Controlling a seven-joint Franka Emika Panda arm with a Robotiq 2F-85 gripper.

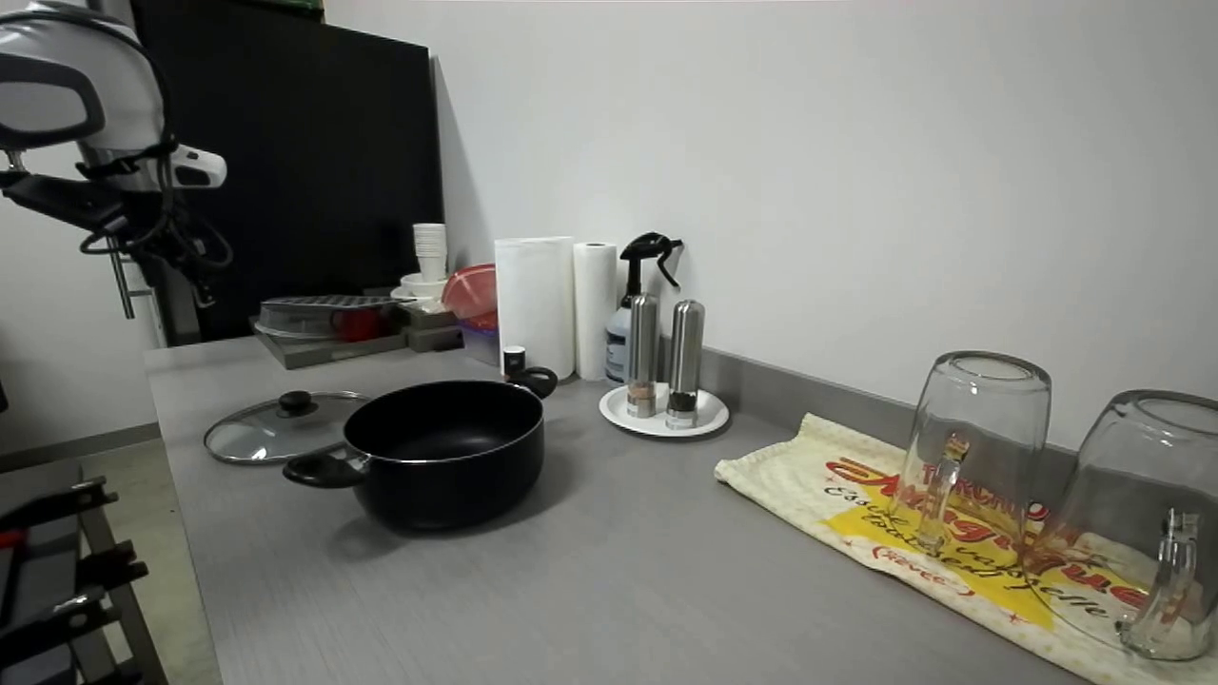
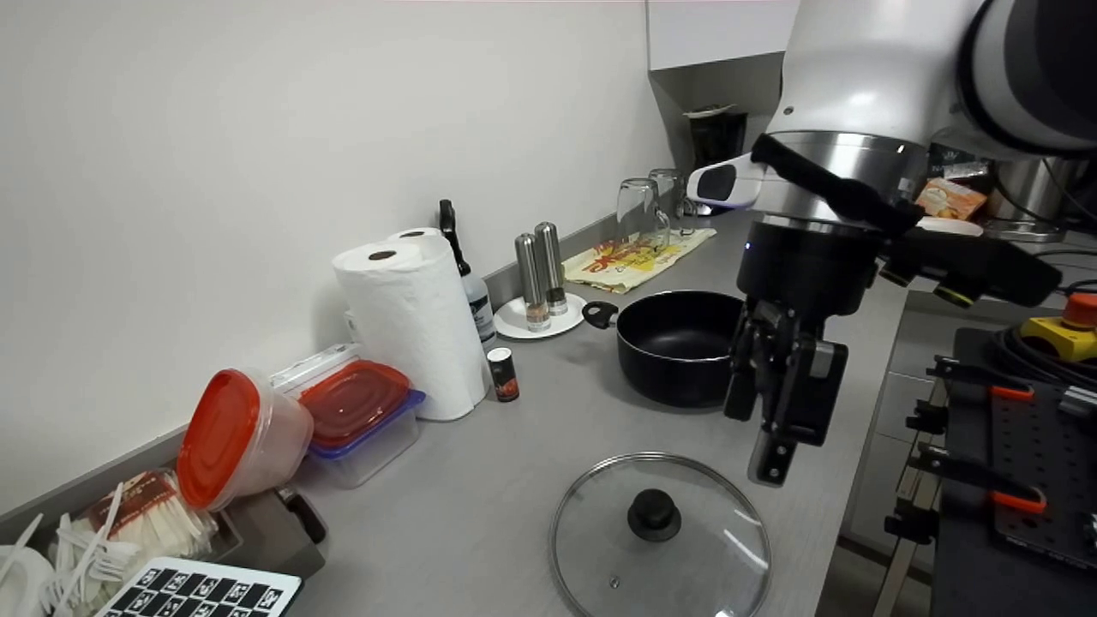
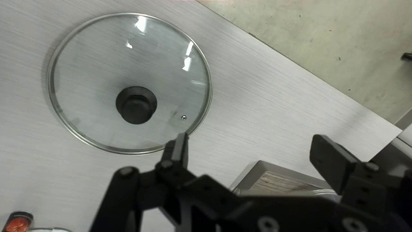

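My open gripper is high above the counter, its two fingers wide apart with nothing between them. In the wrist view the round glass lid [image 3: 88,73] with a metal rim lies flat at upper left, its black knob [image 3: 136,104] facing up and left of both fingers. One fingertip [image 3: 179,145] overlaps the lid's lower edge in that view. Exterior view 2 has the gripper [image 2: 761,437] near the counter's front edge, the lid [image 2: 607,524] lower in the picture. A black two-handled pot [image 1: 451,485], uncovered and apparently empty, stands beside the lid.
Paper towel rolls [image 2: 416,319], a small spice jar [image 2: 503,374] and two grinders on a white plate [image 1: 665,429] stand toward the wall. Glass jars [image 1: 971,457] rest upside down on a cloth. A tray [image 1: 308,352] occupies the far end.
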